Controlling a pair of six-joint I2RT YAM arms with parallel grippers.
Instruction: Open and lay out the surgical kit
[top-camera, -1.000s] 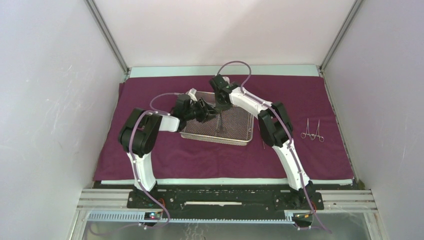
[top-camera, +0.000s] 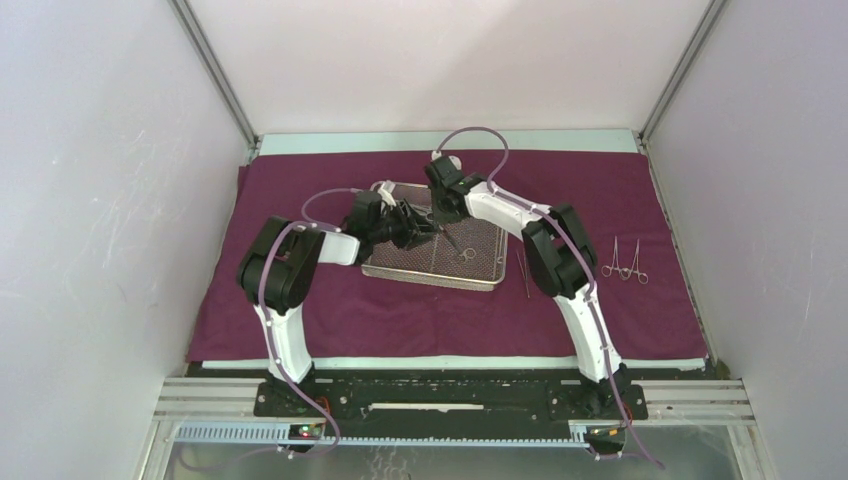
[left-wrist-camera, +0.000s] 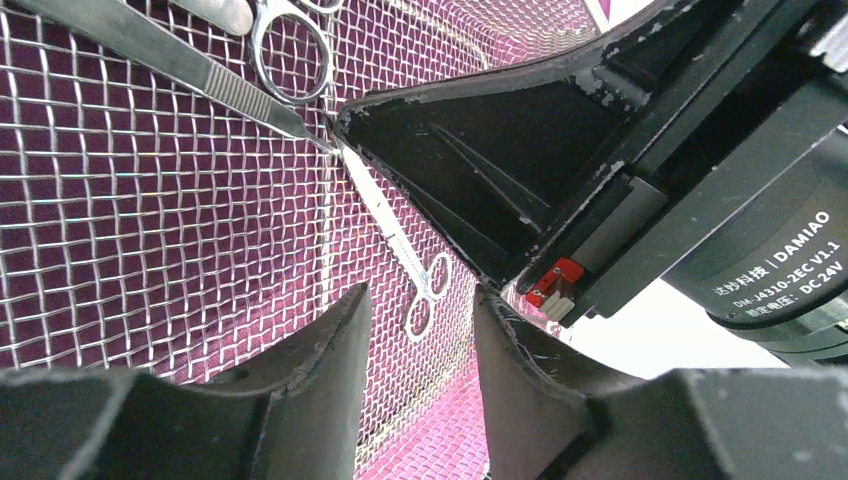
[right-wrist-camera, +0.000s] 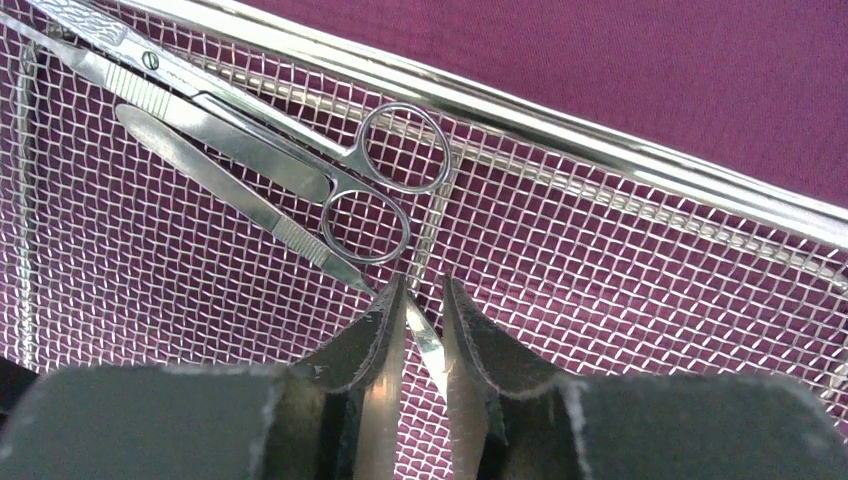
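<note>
The wire-mesh instrument tray (top-camera: 400, 265) stands on the purple cloth. In the left wrist view, slim scissors (left-wrist-camera: 385, 215) lie slantwise, their tip at the right gripper's fingertips. My right gripper is open a little over the tray, and the tip end shows in the gap between its fingers; contact is unclear. In the right wrist view, larger scissors (right-wrist-camera: 405, 185) and two scalpels, one broad-handled (right-wrist-camera: 240, 145) and one slim (right-wrist-camera: 235, 192), lie together at left. My left gripper is open, with nothing held; the slim scissors' rings show beyond its gap.
Two clamps (top-camera: 625, 262) lie on the cloth at far right. Thin instruments (top-camera: 525, 275) rest just right of the tray. Both arms meet closely above the tray; the cloth's front and left (top-camera: 240, 330) are bare.
The slim scissors' rings have swung right across the tray. My right arm has shifted slightly right, uncovering more of the thin instruments beside the tray. The left arm shows almost no movement.
</note>
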